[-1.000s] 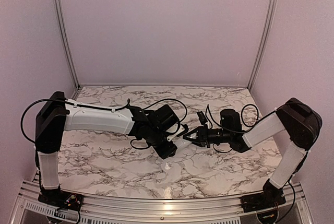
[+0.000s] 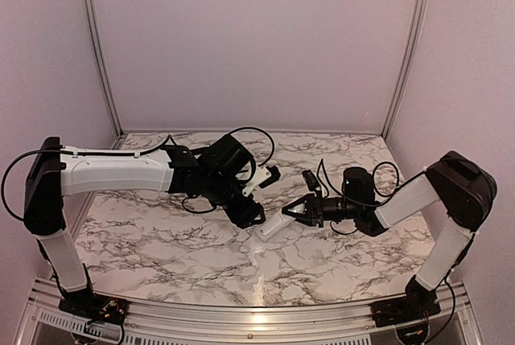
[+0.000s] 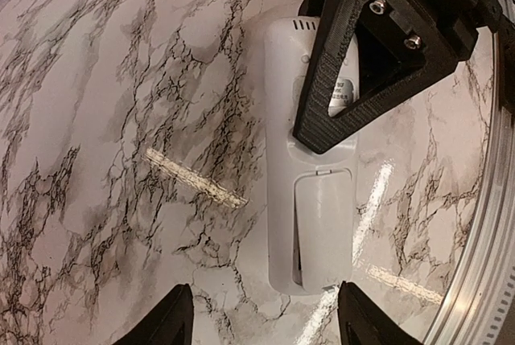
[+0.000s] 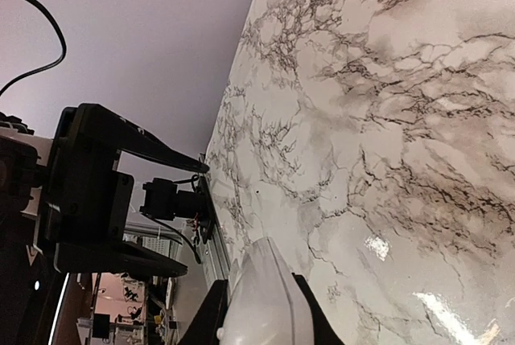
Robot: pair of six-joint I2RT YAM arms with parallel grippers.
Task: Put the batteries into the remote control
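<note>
A white remote [image 2: 276, 224] [image 3: 283, 200] is held back-up in my right gripper [image 2: 294, 210], whose black fingers are shut across its upper half in the left wrist view. The battery cover [image 3: 324, 224] on the lower half sits with a dark slit along its left edge. My left gripper [image 2: 251, 220] is just left of the remote in the top view; in its wrist view its two fingertips are apart beyond the cover's end, with nothing seen between them. No batteries are visible.
The marble tabletop [image 2: 161, 240] is otherwise clear apart from the arms' cables. An aluminium rail [image 2: 249, 313] runs along the front edge, and pale walls enclose the sides and back.
My left arm has moved back up and leftward, away from the remote, uncovering more of it in the top view. The right arm and remote have hardly moved.
</note>
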